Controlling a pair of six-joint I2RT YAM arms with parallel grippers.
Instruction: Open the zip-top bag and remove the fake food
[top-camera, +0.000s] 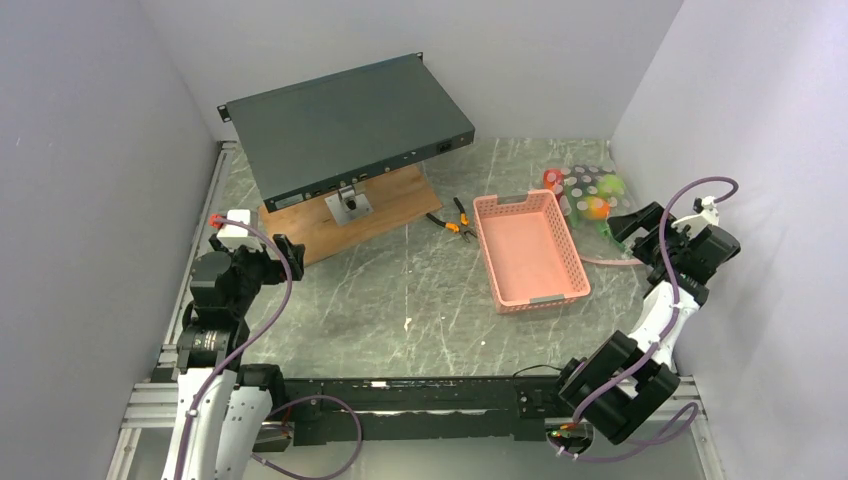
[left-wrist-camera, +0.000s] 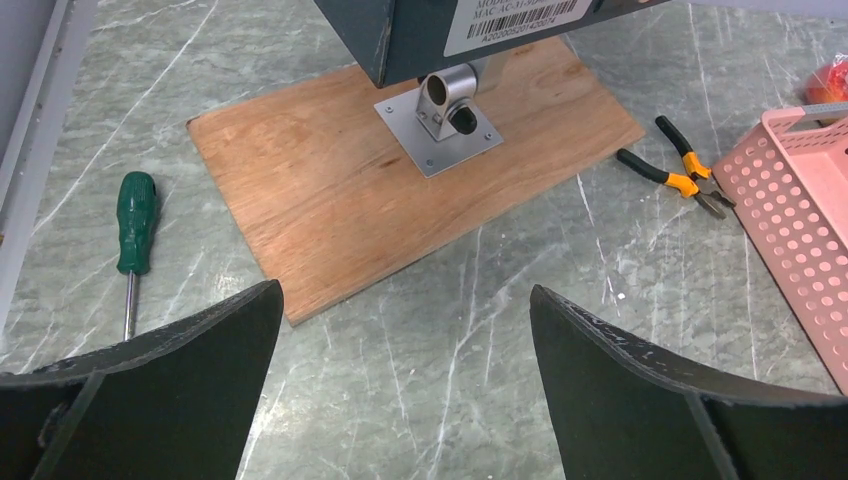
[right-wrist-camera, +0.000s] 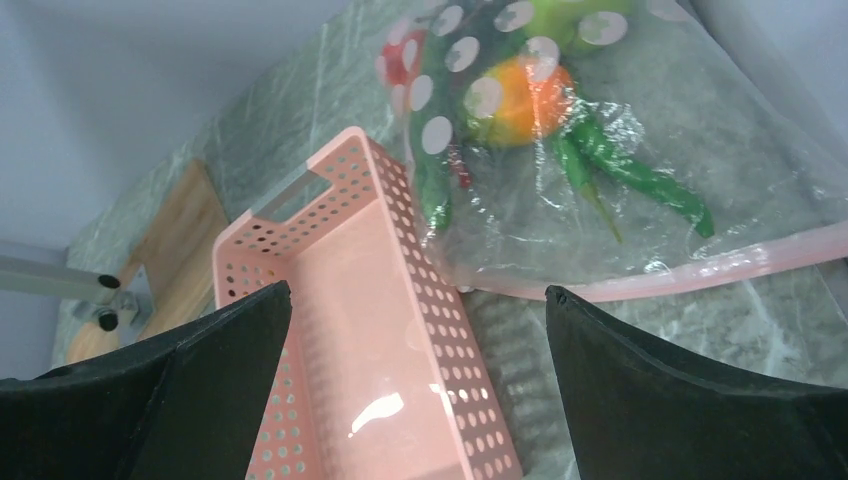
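Note:
The clear dotted zip top bag lies at the right of the table with fake food inside, including an orange piece, green peppers and a red piece; its pink zip strip runs along its near edge. My right gripper stands open over the bag's near end, nothing between its fingers. On the far left, my left gripper is open and empty, above bare table beside a wooden board.
A pink basket sits left of the bag. A dark rack box on a wooden board fills the back left. Pliers and a green screwdriver lie on the table. The centre front is clear.

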